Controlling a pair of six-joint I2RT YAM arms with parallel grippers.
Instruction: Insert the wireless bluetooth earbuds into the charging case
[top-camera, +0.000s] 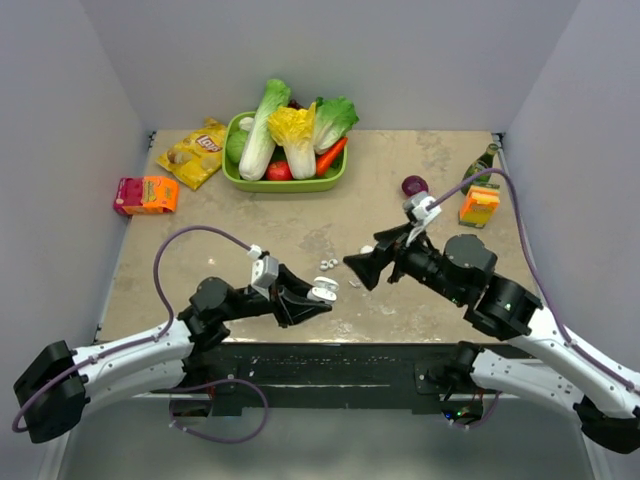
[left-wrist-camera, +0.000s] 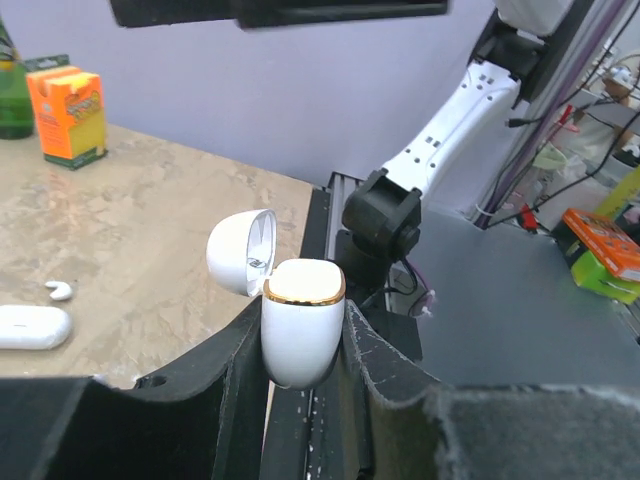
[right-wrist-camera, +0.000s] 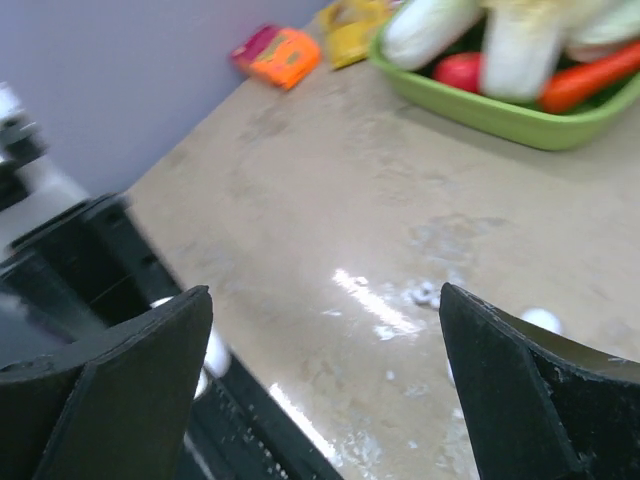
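My left gripper (top-camera: 312, 300) is shut on a white charging case (left-wrist-camera: 302, 330) with a gold rim; its lid (left-wrist-camera: 230, 255) stands open behind the body. My right gripper (top-camera: 362, 262) is open, raised to the right of the case, with nothing seen between its blurred fingers. Small white earbud pieces (top-camera: 328, 264) lie on the table between and behind the grippers. In the left wrist view a white piece (left-wrist-camera: 58, 290) and a white oblong object (left-wrist-camera: 28, 326) lie on the table.
A green basket of vegetables (top-camera: 240, 182) stands at the back, with snack packs (top-camera: 145, 196) at the left. An onion (top-camera: 414, 186), orange carton (top-camera: 479, 206) and bottle (top-camera: 484, 160) are at the right. The middle table is mostly clear.
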